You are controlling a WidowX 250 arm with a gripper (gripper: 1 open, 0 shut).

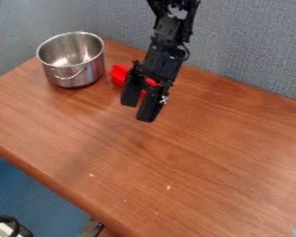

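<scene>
A steel pot (70, 57) with a wire handle stands at the back left of the wooden table. To its right a red object (121, 75) lies partly hidden behind my black gripper (141, 104). The gripper hangs over the table just in front of the red object, its two fingers apart; I see nothing held between the fingertips.
The wooden tabletop (176, 176) is clear to the front and right. A grey padded wall runs along the back. The table's left edge drops to a blue floor, with dark items at the bottom left corner.
</scene>
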